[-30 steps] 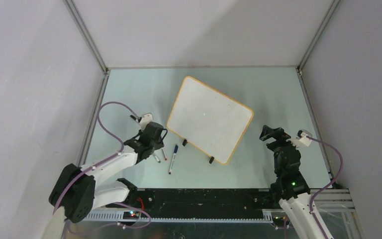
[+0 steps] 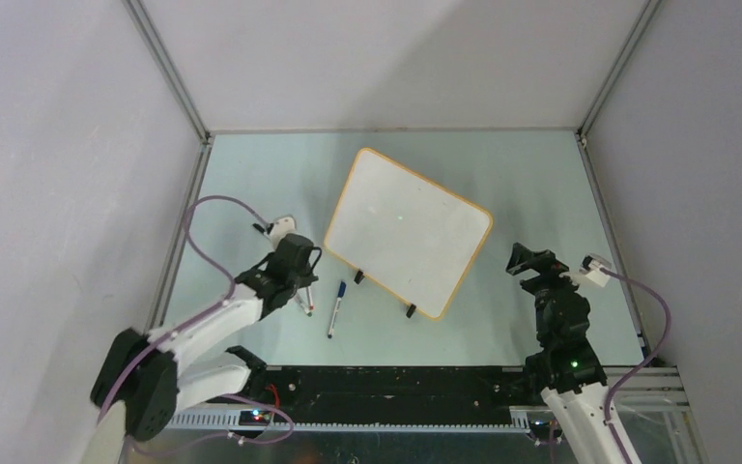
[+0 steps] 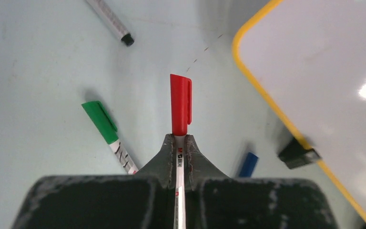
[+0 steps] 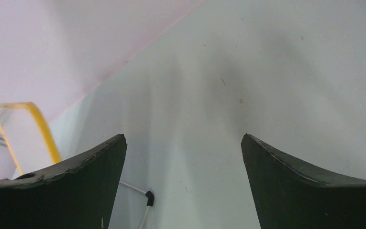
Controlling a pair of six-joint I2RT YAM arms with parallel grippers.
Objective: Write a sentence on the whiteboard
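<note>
In the left wrist view the red-capped marker [image 3: 180,106] is pinched in my left gripper, which is shut on its white barrel just below the cap. Its shadow no longer lies against it, so it seems raised off the table. The white whiteboard [image 2: 409,232] with a yellow rim lies tilted in the middle of the table, to the right of the left gripper; it looks blank apart from glare. My right gripper stands open at the right side, nothing between its fingers, well away from the markers.
A green-capped marker [image 3: 100,121] lies left of the held one, and a black-ended marker [image 3: 112,23] farther back. A blue-capped marker [image 2: 336,309] rests between the left arm and the whiteboard. Black clips [image 2: 411,310] sit on the board's lower edge. Table right of the board is clear.
In the top view, the left arm has moved slightly toward the left. The right arm shifted slightly.
</note>
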